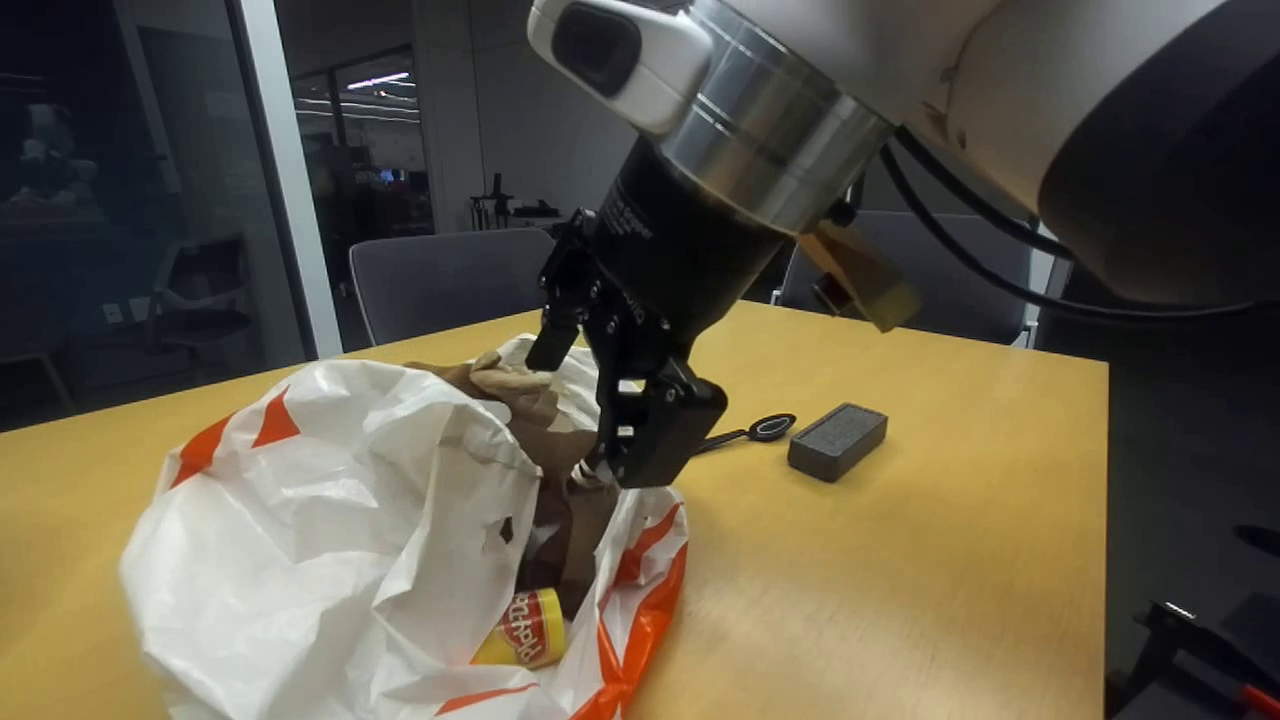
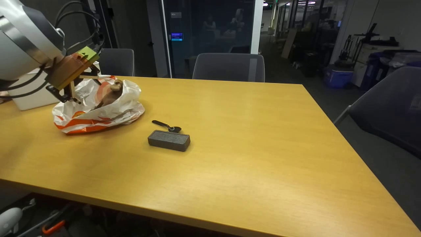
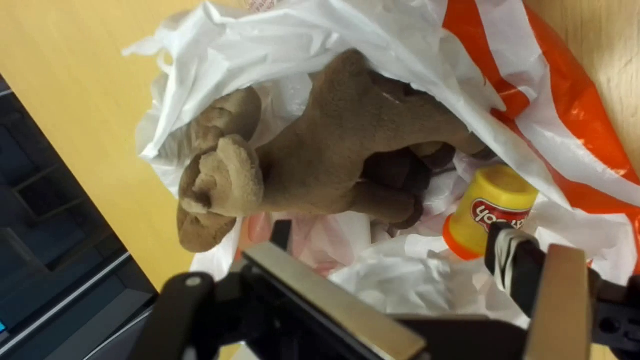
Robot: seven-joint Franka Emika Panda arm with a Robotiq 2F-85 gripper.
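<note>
A yellow Play-Doh tub (image 3: 498, 201) with an orange-red lid lies tilted inside the white and orange plastic bag (image 1: 312, 516). Beside it in the bag is a brown plush animal (image 3: 354, 132), its head at the bag's mouth. My gripper (image 1: 606, 402) hangs over the bag's opening, its fingers spread wide and nothing held between them. In the wrist view one finger (image 3: 507, 258) overlaps the tub's lower edge in the picture; whether it touches cannot be told. Exterior view 2 shows the gripper (image 2: 86, 90) above the bag, with the tub hidden.
To the bag's side on the table (image 2: 256, 158) lie a black spoon (image 2: 167, 126) and a dark grey block (image 2: 168, 140). A white bin (image 2: 33, 92) stands behind the arm. Most of the table beyond the block is clear.
</note>
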